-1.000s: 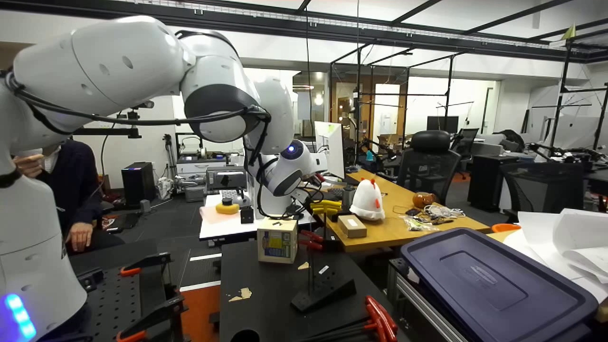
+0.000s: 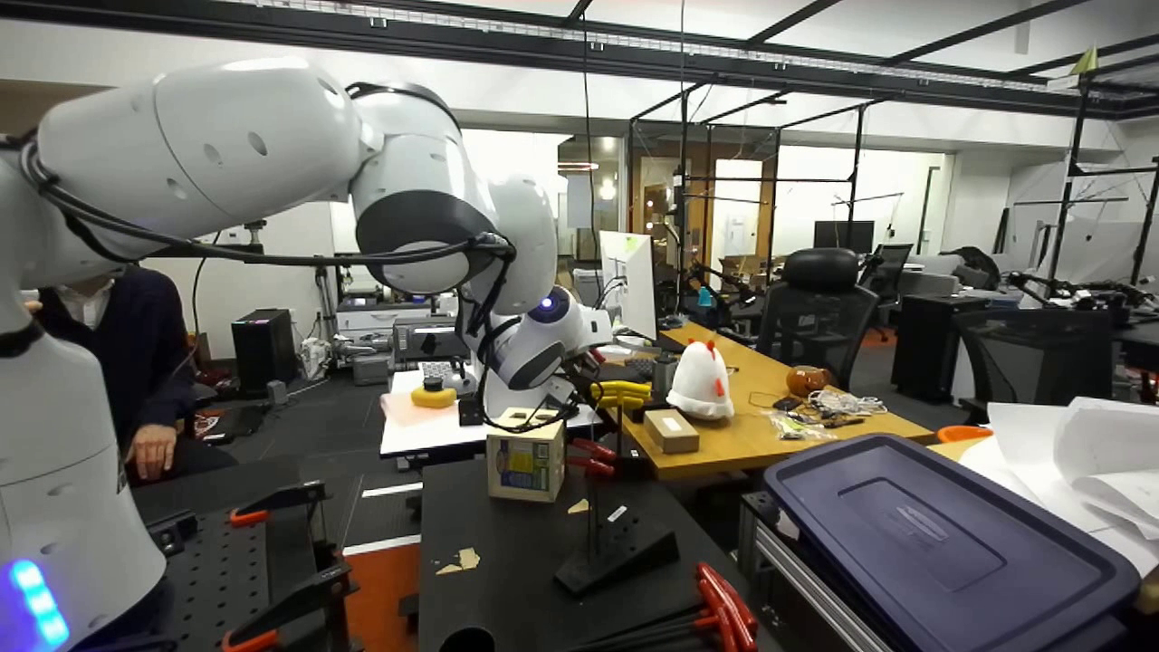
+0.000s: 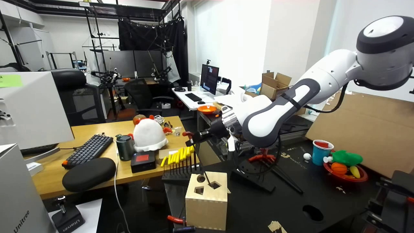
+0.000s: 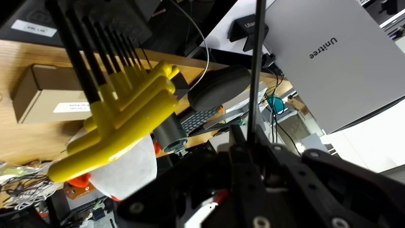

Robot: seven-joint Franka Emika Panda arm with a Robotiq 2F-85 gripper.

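My gripper (image 3: 197,138) is shut on a thin dark rod, a T-handle hex key whose red handle (image 3: 188,134) sticks out beside the fingers. The rod (image 4: 256,76) runs away from the fingertips in the wrist view. In exterior view 2 it slants down toward the wooden box (image 3: 206,207), its lower end at the diamond-shaped hole in the top; whether the tip is inside I cannot tell. Round and square-like holes are also cut there. Yellow-handled hex keys (image 3: 179,156) stand in a black rack just behind the box.
Another black stand (image 2: 617,560) rests on the dark table, with red-handled tools (image 2: 725,608) near it. A wooden desk behind carries a white plush (image 3: 149,135) and a small carton (image 2: 671,430). A red bowl of toys (image 3: 345,174) sits far right.
My arm and gripper have come down toward the box. The box seems shifted very slightly left in exterior view 1. The seated person's raised hand has moved left from where it was.
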